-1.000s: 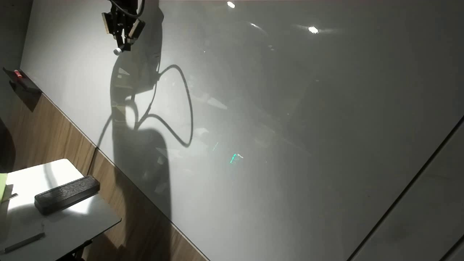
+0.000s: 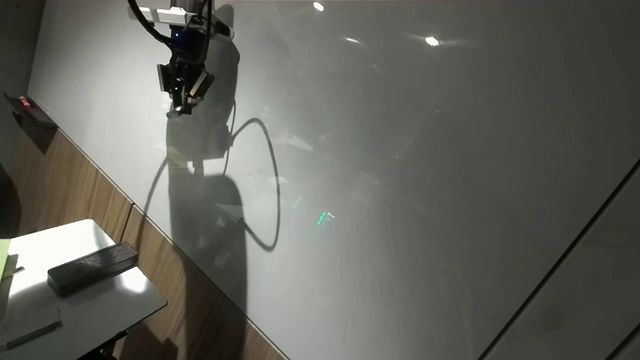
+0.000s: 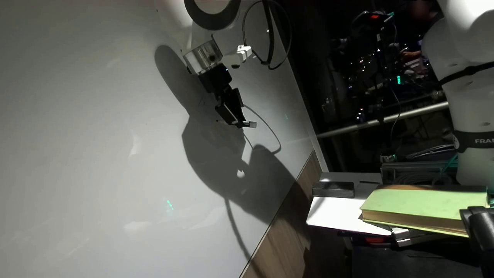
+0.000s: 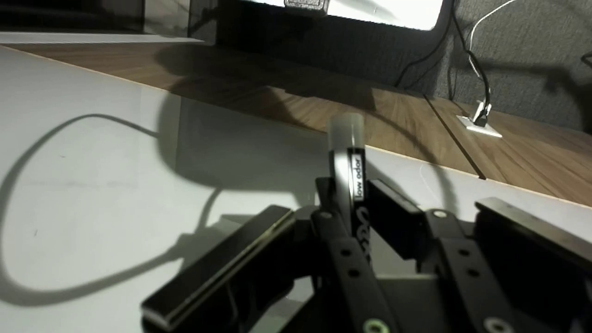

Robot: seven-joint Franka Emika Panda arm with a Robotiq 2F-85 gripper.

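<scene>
A marker with a pale grey end and a "low odor" label (image 4: 358,176) is pinched between the fingers of my gripper in the wrist view. In exterior view 1 the gripper (image 2: 181,105) hangs in front of the upper left of the whiteboard (image 2: 384,150), with the marker's pale end (image 2: 173,113) poking out at its tips. Exterior view 2 shows the marker (image 3: 250,124) sticking out sideways from the shut fingers. Whether its other end touches the board cannot be made out.
On a white side table (image 2: 138,303) lies a black eraser (image 2: 93,268); a green book (image 3: 417,201) rests beside it. A dark tray (image 2: 36,113) with a red item sits at the board's left edge. Most of the board is clear.
In exterior view 1 my gripper has come down and slightly right along the board, still with the marker. Its shadow has shifted too.
</scene>
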